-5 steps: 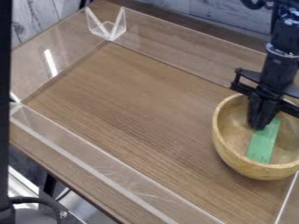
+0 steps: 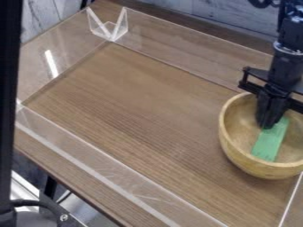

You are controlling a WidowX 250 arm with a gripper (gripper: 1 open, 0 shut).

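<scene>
My black gripper (image 2: 270,113) reaches down from the upper right into a tan bowl (image 2: 236,151) at the right of the wooden table. A green object (image 2: 270,139) lies in the bowl, just below the fingertips. The fingertips look close together at the bowl's upper part; whether anything is between them is hard to make out.
The wooden table (image 2: 130,106) has a wide clear middle and left. Clear plastic edging runs along its sides, with a clear bracket (image 2: 106,27) at the back left. A dark post stands at the left edge.
My gripper has moved slightly up and to the right in the picture, and the bowl has shifted a little up and right with the green object inside.
</scene>
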